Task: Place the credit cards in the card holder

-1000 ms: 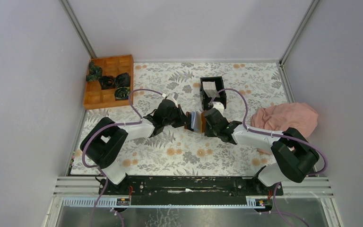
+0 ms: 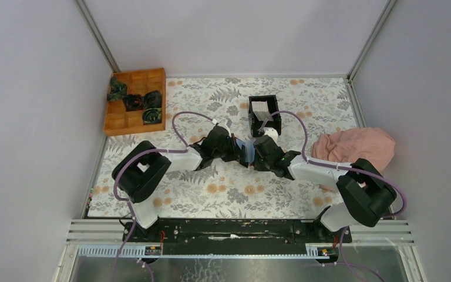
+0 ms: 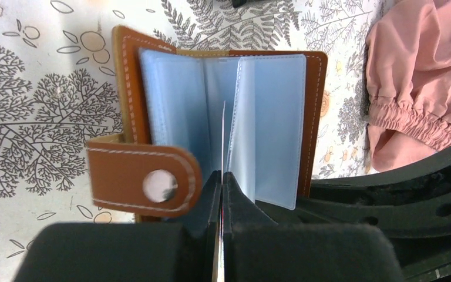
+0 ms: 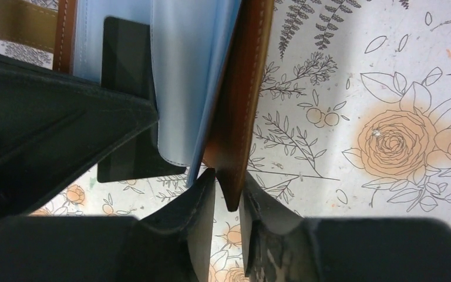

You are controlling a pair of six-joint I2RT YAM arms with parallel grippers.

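The brown card holder (image 3: 315, 88) is open between my grippers, with light blue sleeves (image 3: 276, 129) and a strap with a snap (image 3: 117, 170). In the left wrist view my left gripper is shut over the sleeves, a thin pale line at its fingertips, too fine to identify. In the right wrist view a black card (image 4: 129, 164) shows among the sleeves. My right gripper is part open at the holder's brown edge, a fingertip either side; whether it grips is unclear.
A black box (image 2: 275, 126) with white cards stands behind the holder. A wooden organizer (image 2: 115, 119) lies back left, a pink cloth (image 2: 358, 147) at right. The front left of the table is clear.
My left gripper has moved right over the holder, further onto its sleeves. The right arm has stayed in about the same place.
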